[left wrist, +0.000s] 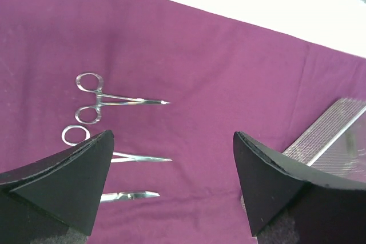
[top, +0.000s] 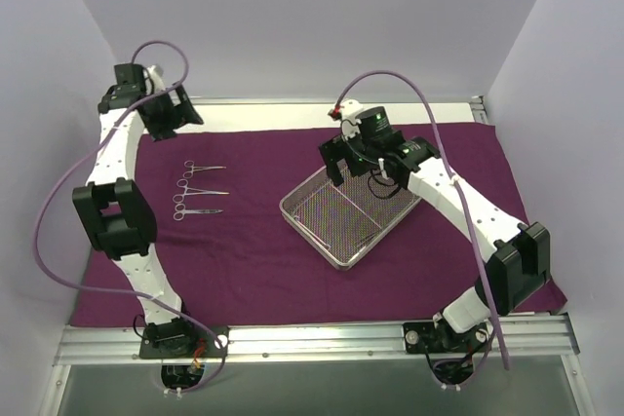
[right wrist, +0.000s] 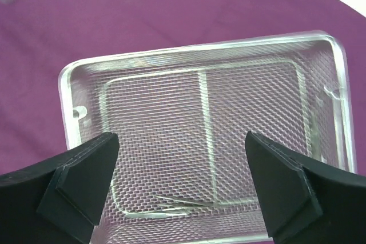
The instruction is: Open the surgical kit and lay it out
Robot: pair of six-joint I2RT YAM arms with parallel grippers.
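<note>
Three scissor-like instruments lie in a column on the purple cloth (top: pixel 244 280) at left: the upper clamp (left wrist: pixel 131 101), the middle one (left wrist: pixel 143 158) and the lower one (left wrist: pixel 128 195). My left gripper (top: pixel 174 109) is open and raised above their upper left, nothing between its fingers. My right gripper (top: pixel 336 158) stands open over the mesh tray (top: pixel 327 258), which holds a few thin instruments (right wrist: pixel 157 214), somewhat blurred in the right wrist view.
A white strip (top: pixel 253 116) runs along the back edge behind the cloth. Grey walls enclose the sides and back. The cloth between the instruments and tray, and in front, is clear.
</note>
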